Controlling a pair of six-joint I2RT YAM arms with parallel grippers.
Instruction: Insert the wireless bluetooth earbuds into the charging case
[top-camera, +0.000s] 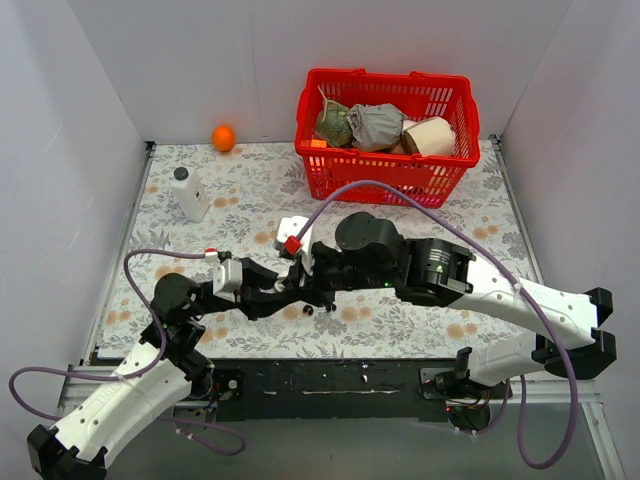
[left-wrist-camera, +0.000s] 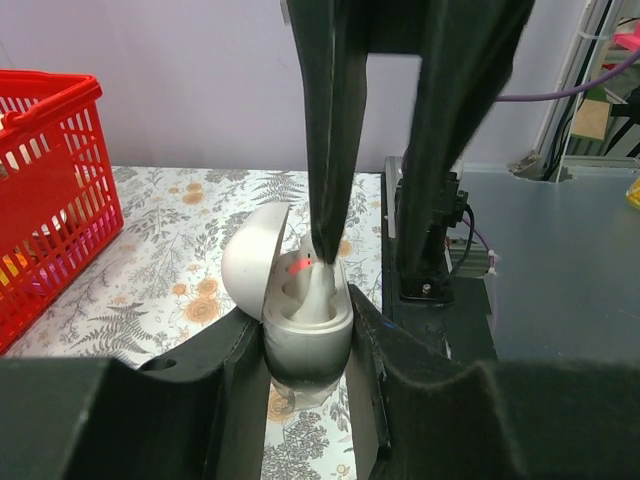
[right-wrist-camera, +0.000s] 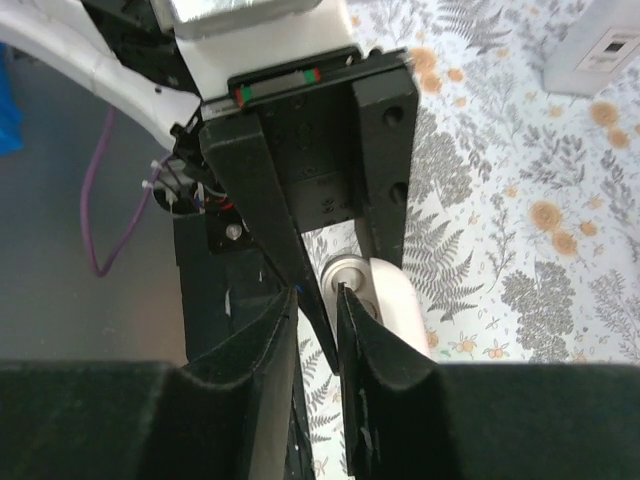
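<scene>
The white charging case (left-wrist-camera: 305, 340) is gripped by my left gripper (top-camera: 275, 292), its lid raised, with a small red light inside. My right gripper (top-camera: 300, 280) is right over the open case; in the left wrist view its dark fingers reach down to the case's interior. In the right wrist view the case (right-wrist-camera: 398, 310) sits just beyond those fingers, which stand close together; whether anything is between them is hidden. Two small black things show against the floral mat below the grippers.
A red basket (top-camera: 390, 186) with assorted items stands at the back right. A white bottle (top-camera: 190, 194) and an orange (top-camera: 223, 138) are at the back left. Much of the mat (top-camera: 450, 220) around them is clear.
</scene>
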